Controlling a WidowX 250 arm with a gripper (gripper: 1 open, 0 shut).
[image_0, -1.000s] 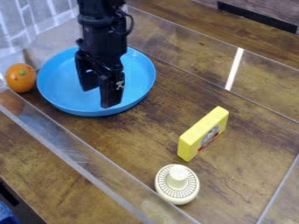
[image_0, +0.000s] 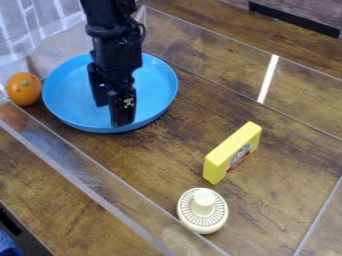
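Observation:
The black gripper (image_0: 115, 94) hangs over a blue plate (image_0: 152, 106), its fingers low above or at the plate's middle. It is open; whether it touches the plate I cannot tell. An orange fruit (image_0: 22, 89) lies just left of the plate. A yellow box (image_0: 231, 152) lies on the wooden table to the lower right.
A white round object with a knob (image_0: 203, 212) stands at the front right. A clear plastic edge runs along the left side. The table (image_0: 267, 100) is largely bare at the right and behind the plate.
The gripper has moved slightly left over the plate. The fruit, plate, box and white object have not moved.

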